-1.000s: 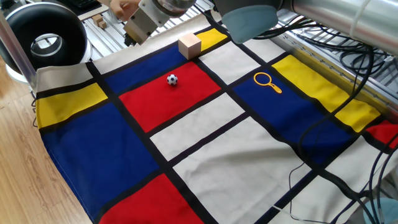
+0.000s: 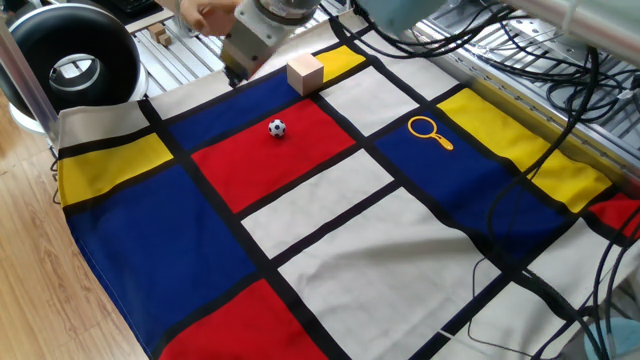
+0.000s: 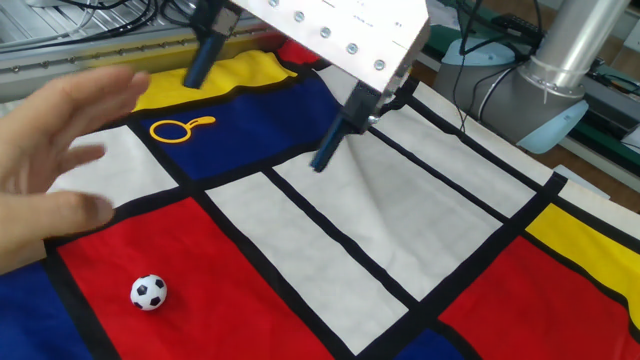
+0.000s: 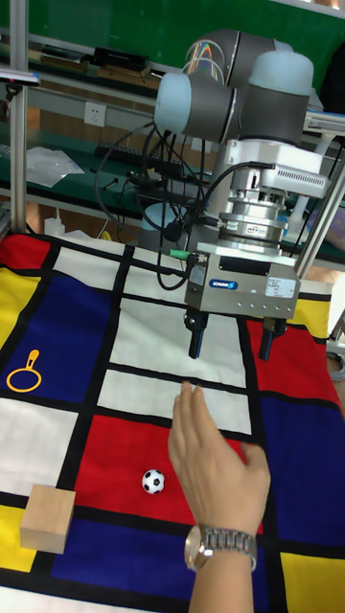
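My gripper (image 4: pixel 231 355) hangs open above the patterned cloth, its two dark fingers spread apart with nothing between them. In exterior view 2 the open gripper (image 3: pixel 255 123) shows at the top, a wide gap between its fingertips. A small black-and-white soccer ball (image 2: pixel 277 128) rests on the red panel. Close behind it, a light wooden cube (image 2: pixel 305 74) sits where blue and yellow panels meet. On another blue panel lies a yellow magnifier-shaped ring with a handle (image 2: pixel 431 133). Only part of the gripper shows at the top of exterior view 1.
A person's hand (image 4: pixel 217 465) with a wristwatch reaches over the cloth, close below the gripper in exterior view 3. Loose black cables (image 2: pixel 540 150) hang over the cloth's right side. The large white panels (image 2: pixel 390 270) are bare.
In exterior view 1 the gripper has shifted slightly right and a finger now shows below it. The blue-grey arm joint has moved up. Ball, cube and yellow ring have stayed put.
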